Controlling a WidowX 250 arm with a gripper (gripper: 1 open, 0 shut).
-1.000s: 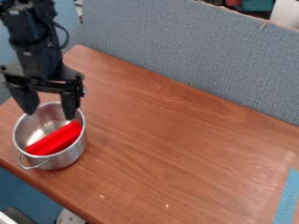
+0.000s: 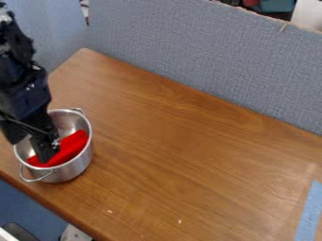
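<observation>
A small metal pot (image 2: 73,168) with wire handles sits at the left edge of the wooden table. A red elongated object (image 2: 70,148) lies inside it. My black gripper (image 2: 28,141) comes in from the left and reaches down into the pot's left side, open, its fingers over or beside the red object; whether they touch it cannot be seen.
The wooden table (image 2: 201,151) is clear to the right and behind the pot. A grey padded wall (image 2: 201,66) runs along the back. A light blue tape strip (image 2: 308,207) lies at the right edge.
My gripper has moved left and down into the pot and turned. The pot and red object look about where they were.
</observation>
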